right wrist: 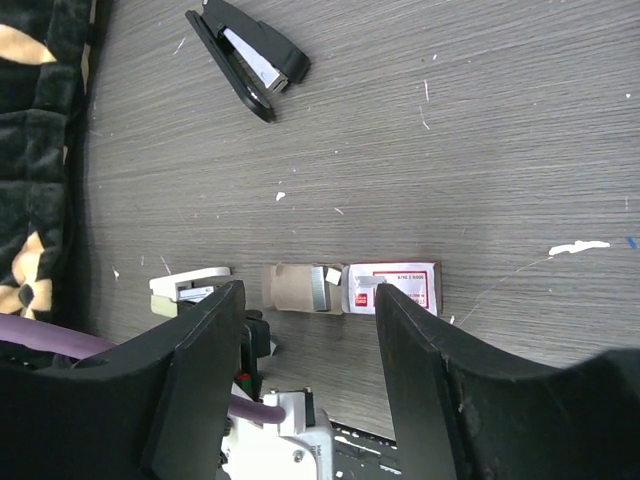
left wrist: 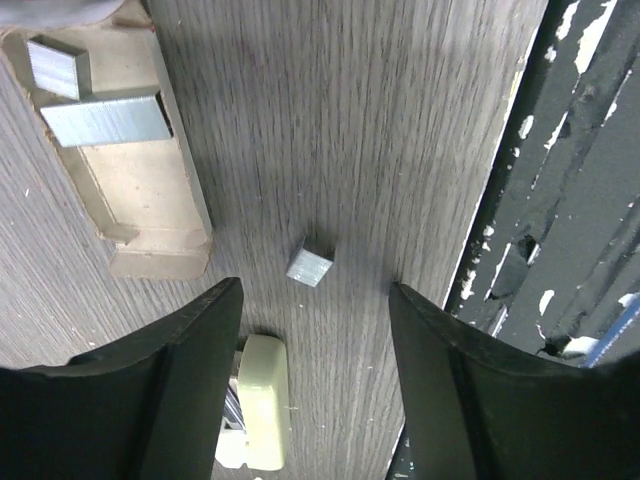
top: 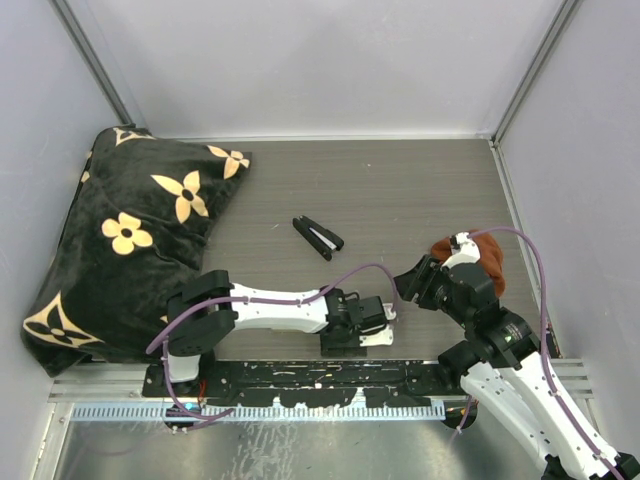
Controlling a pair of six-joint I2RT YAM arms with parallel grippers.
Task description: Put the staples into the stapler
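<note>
A black stapler [top: 318,237] lies opened out on the table, its silver inside showing in the right wrist view. In the left wrist view a small piece of a staple stick [left wrist: 310,266] rests on the wood, just ahead of my left gripper, whose fingers are parted with nothing between them. Beside it is the open cardboard staple box [left wrist: 145,185] with two staple pieces [left wrist: 112,118] inside. The box's white printed sleeve [right wrist: 392,285] shows in the right wrist view. Above the table my right gripper stands open and empty.
A small pale-yellow and white item [left wrist: 263,400] lies near my left gripper's finger. A dark flowered cushion [top: 130,230] fills the left side, and a brown cloth [top: 487,258] lies at the right. The rear of the table is clear.
</note>
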